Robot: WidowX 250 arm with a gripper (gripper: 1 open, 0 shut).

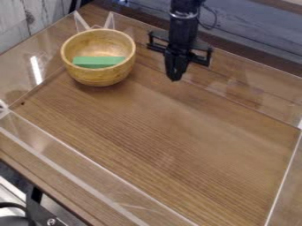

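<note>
My gripper [177, 69] hangs at the top centre over the back of the wooden table [177, 150], to the right of a yellow bowl [109, 78]. It points down and is shut, with nothing visible between its fingers. A green block [98, 62] lies inside the bowl.
Low walls edge the table at the back, left and right. The middle, front and right of the table are clear. A dark cable [12, 210] shows at the bottom left corner.
</note>
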